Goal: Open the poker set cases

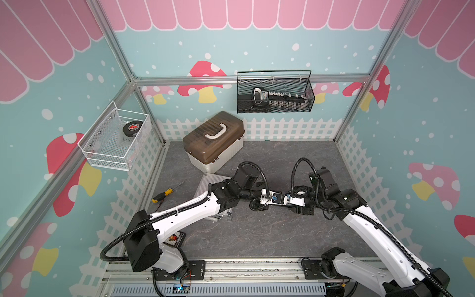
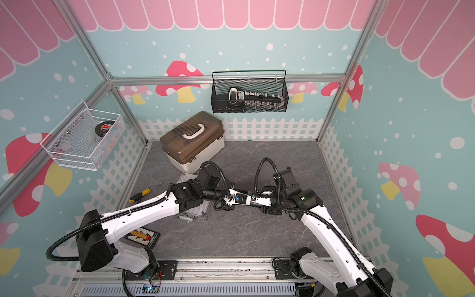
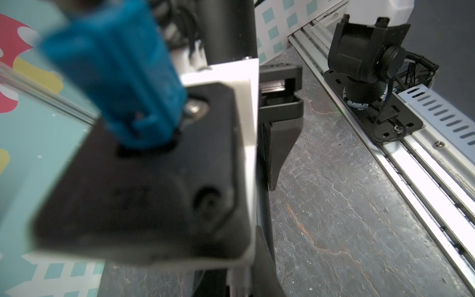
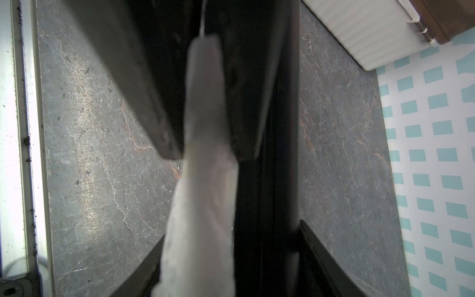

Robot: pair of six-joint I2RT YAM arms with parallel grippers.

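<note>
My two grippers meet low over the middle of the table, overlapping in both top views. In the right wrist view, my left gripper's fingers [image 4: 247, 138] are close together at a pale strip [image 4: 200, 222] beside a long black body; whether they grip it is unclear. My right gripper's fingers [image 4: 321, 257] stand apart at the bottom, around that body, their hold unclear. The left wrist view is mostly blocked by a white-and-black housing [image 3: 148, 208]. A silver ribbed case [image 1: 202, 185] lies under my left arm. Which objects are the poker set cases I cannot tell for sure.
A brown-lidded toolbox [image 1: 212, 138] stands at the back left. A screwdriver [image 1: 160, 197] and a small tray [image 2: 142, 236] lie at the left. Wire baskets hang on the back [image 1: 274, 106] and left [image 1: 106, 160] walls. The table's right side behind the arm is clear.
</note>
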